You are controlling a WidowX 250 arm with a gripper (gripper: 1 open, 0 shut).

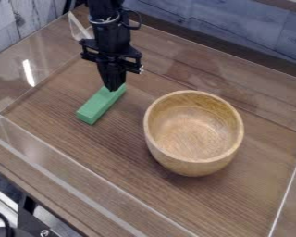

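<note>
A black robot gripper (114, 63) hangs at the upper middle, just above and behind a green rectangular block (101, 105), which lies diagonally on the wooden table. Whether its fingers are open or shut is too small and dark to tell. A round beige bowl (192, 131) sits to the right of the block, apart from it.
The wooden table (114, 185) has bare room in front, at the left and at the back right. Its edge runs along the left, with a dark area and cables beyond.
</note>
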